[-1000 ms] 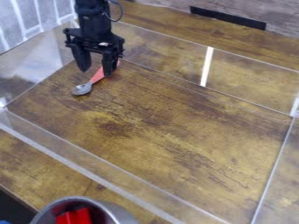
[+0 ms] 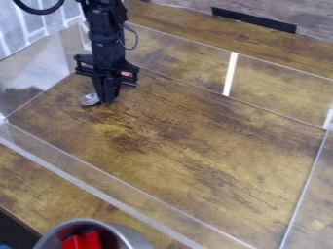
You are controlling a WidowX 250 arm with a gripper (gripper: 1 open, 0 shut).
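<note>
My black gripper (image 2: 107, 85) is low at the back left of the clear-walled area, over a utensil with a grey head (image 2: 90, 99) and a red handle (image 2: 128, 75). The gripper hides the middle of the utensil. Whether its fingers are open, shut or holding the utensil is hard to tell.
A metal bowl (image 2: 57, 237) with red items (image 2: 81, 242) stands at the bottom left. The wooden surface (image 2: 196, 156) inside the clear walls (image 2: 235, 229) is otherwise bare. A white strip (image 2: 231, 74) lies at the back right.
The gripper has come down onto the utensil, now covering more of it. The utensil appears in about the same place.
</note>
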